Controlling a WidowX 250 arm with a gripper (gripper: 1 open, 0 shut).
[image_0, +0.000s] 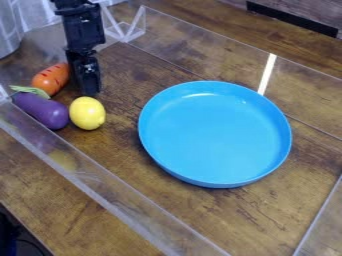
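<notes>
My black gripper (83, 72) is at the upper left, pointing down just behind and to the right of an orange carrot (51, 80), its fingers apart with nothing clearly between them. In front of it lie a purple eggplant (43, 110) with a green stem and a yellow lemon-like toy (87, 113). A large blue plate (214, 133) sits to the right, apart from the toys.
Clear plastic walls border the wooden surface (167, 60). A metallic object (11, 25) stands at the top left corner. Bare wood lies behind the plate and between the toys and the back edge.
</notes>
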